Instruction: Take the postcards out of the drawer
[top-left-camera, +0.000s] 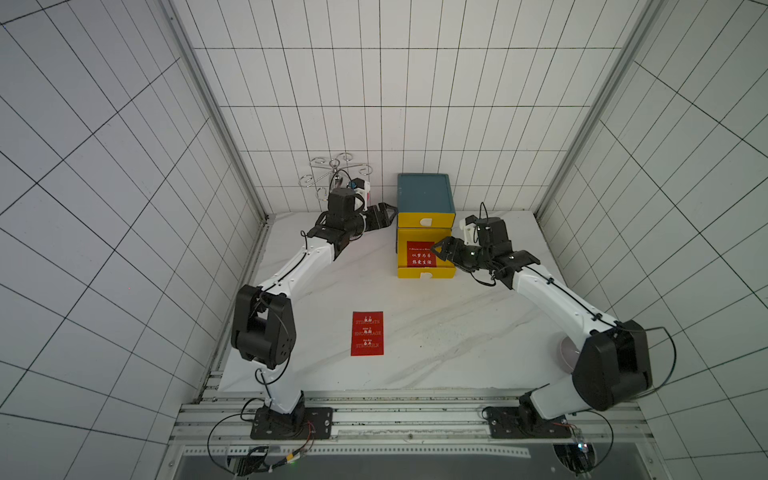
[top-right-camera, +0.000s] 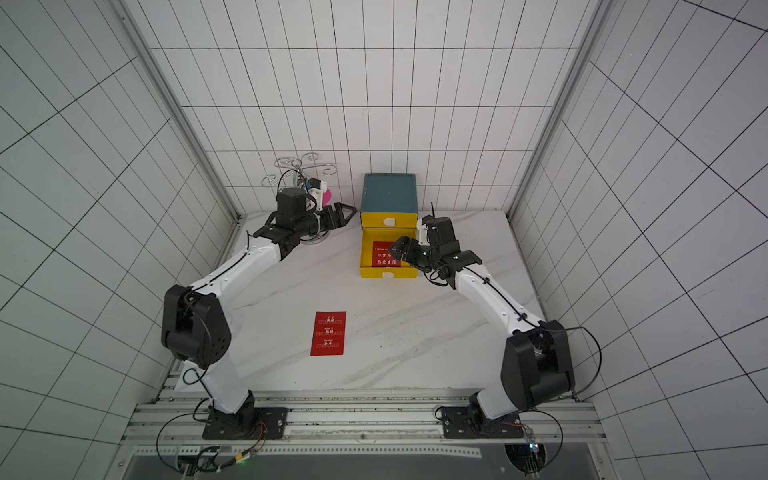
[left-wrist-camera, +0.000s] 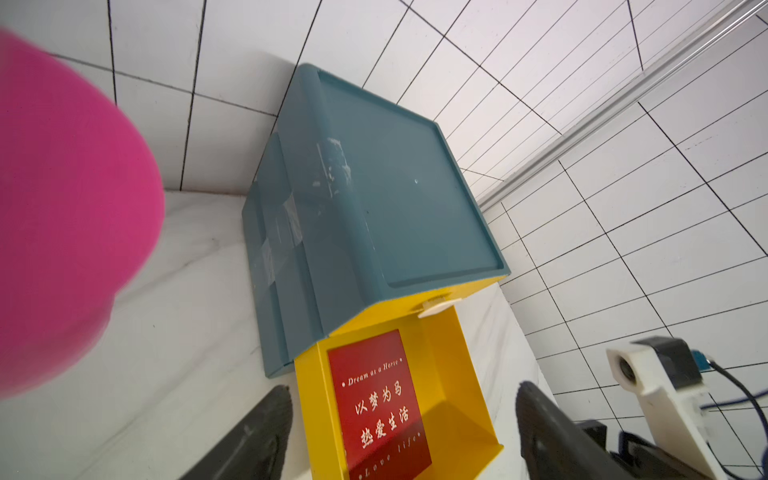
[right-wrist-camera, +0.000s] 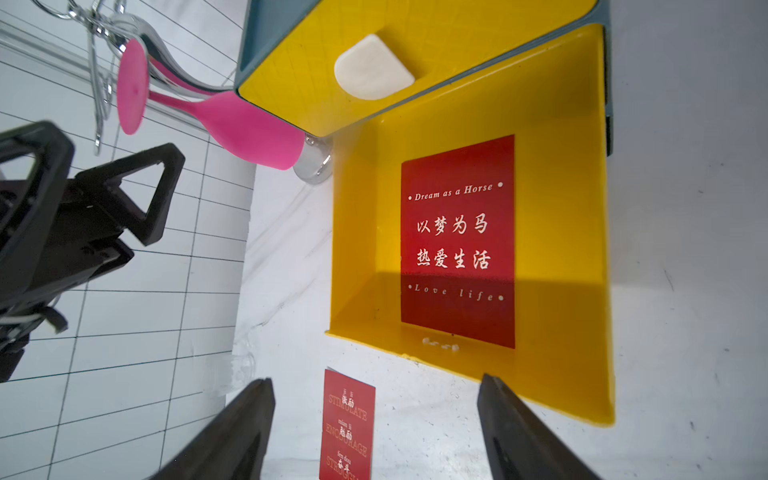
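Observation:
A red postcard with white lettering (right-wrist-camera: 457, 304) lies inside the pulled-out yellow drawer (right-wrist-camera: 560, 240) of the teal storage box (top-left-camera: 424, 192). Another red card (top-left-camera: 367, 333) lies on the table in front, toward the left. My right gripper (top-left-camera: 445, 248) hangs over the drawer's right side, fingers apart with nothing visible between them. In the right wrist view the drawer and its card sit just beyond those fingertips. My left gripper (top-left-camera: 384, 214) stands open and empty at the box's upper left.
A silver utensil rack (top-left-camera: 334, 164) with pink silicone utensils (right-wrist-camera: 256, 136) stands behind my left gripper, close to it. The table's front middle and right are mostly clear. White tiled walls enclose the sides and back.

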